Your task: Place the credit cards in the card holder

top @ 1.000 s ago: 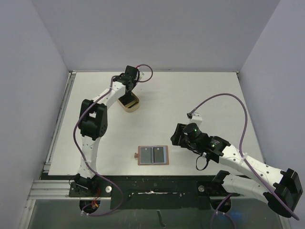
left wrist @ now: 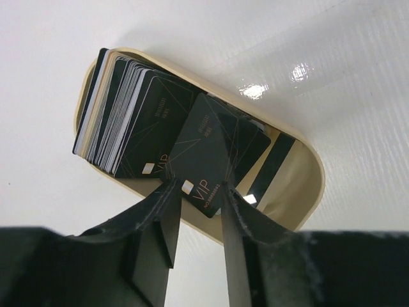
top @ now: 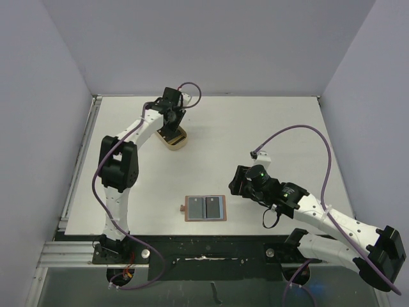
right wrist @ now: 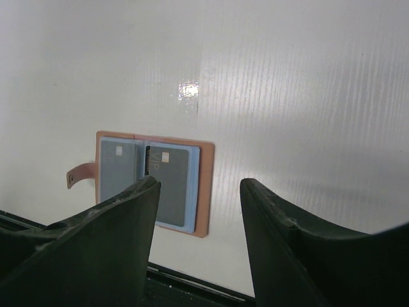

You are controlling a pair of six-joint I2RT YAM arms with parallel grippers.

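Black VIP cards fill a cream oval tray [left wrist: 313, 176]. A packed row [left wrist: 118, 105] leans at its left end, and a loose VIP card [left wrist: 208, 137] lies flat across the middle over others. Above that card's lower end is my left gripper; its fingers stand apart and grip nothing that I can make out. The brown card holder [right wrist: 204, 185] lies spread open on the table, a dark card [right wrist: 166, 185] showing in its right pocket and a greyer one [right wrist: 116, 167] in the left. My right gripper is open and empty, to the right of the holder.
In the top view the tray [top: 176, 146] stands at the back left, partly covered by the left arm. The card holder [top: 204, 219] is near the front edge. Between them the white table [top: 211, 153] is bare.
The left arm has shifted a little to the left over the tray. The right arm, the tray and the card holder have kept their places.
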